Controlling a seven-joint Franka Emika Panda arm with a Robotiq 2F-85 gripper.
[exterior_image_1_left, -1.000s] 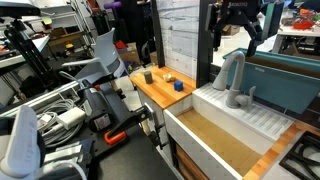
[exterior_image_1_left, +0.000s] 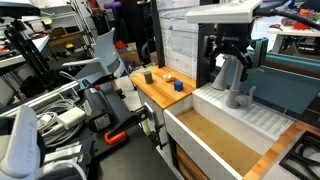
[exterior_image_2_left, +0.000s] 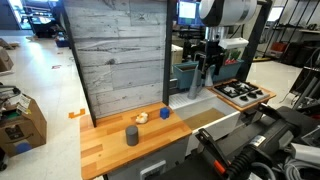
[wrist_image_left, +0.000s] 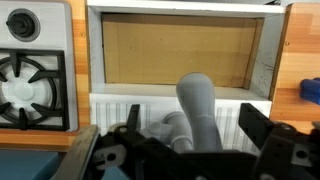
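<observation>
A grey faucet (exterior_image_1_left: 234, 72) rises from the white ribbed ledge (exterior_image_1_left: 262, 122) behind the sink. In the wrist view the faucet's rounded spout (wrist_image_left: 197, 98) points up the picture toward the basin, between my two spread fingers. My gripper (exterior_image_1_left: 232, 55) is open, pointing down over the top of the faucet, with clear space on either side of the spout in the wrist view. Whether either finger touches the faucet cannot be told. The sink basin (exterior_image_1_left: 215, 137), with a tan bottom and white walls, is empty.
On the wooden counter (exterior_image_2_left: 108, 142) stand a blue cube (exterior_image_2_left: 165, 114), a grey cup (exterior_image_2_left: 132, 135) and a small yellowish item (exterior_image_2_left: 143, 119). A stove (wrist_image_left: 36, 85) lies on the basin's other side. A plank-patterned white wall (exterior_image_2_left: 125, 60) stands behind the counter.
My gripper has come down from above the faucet to around the height of its top. The faucet and the counter items look unmoved.
</observation>
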